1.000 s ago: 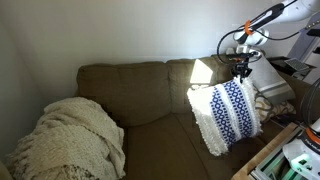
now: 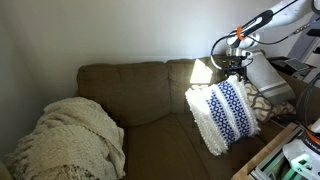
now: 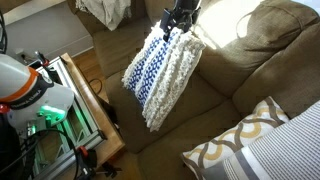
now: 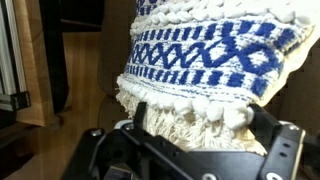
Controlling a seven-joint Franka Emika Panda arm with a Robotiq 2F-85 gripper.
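Note:
A white pillow (image 2: 222, 116) with blue woven bands and shaggy trim stands tilted on the brown sofa, near its right end in exterior view 1. My gripper (image 2: 235, 73) is at the pillow's upper edge, pointing down. Seen from the wrist, the open gripper has its dark fingers (image 4: 140, 115) spread wide, with the pillow's fringed edge (image 4: 190, 128) showing in the gap. Whether either finger touches the fabric I cannot tell. In exterior view 2 the arm covers part of the pillow's top (image 3: 172, 45).
Behind the pillow, the sofa backrest (image 2: 140, 88) runs along the wall. A cream knitted blanket (image 2: 75, 140) drapes over the far left end. Patterned (image 3: 245, 130) and striped (image 3: 285, 152) cushions lie on the sofa. A wooden edge (image 3: 92, 108) borders the robot's base. The middle seat is clear.
My gripper has shifted slightly to the left along the pillow's top edge in exterior view 1. The pillow's top has also shifted slightly to the left.

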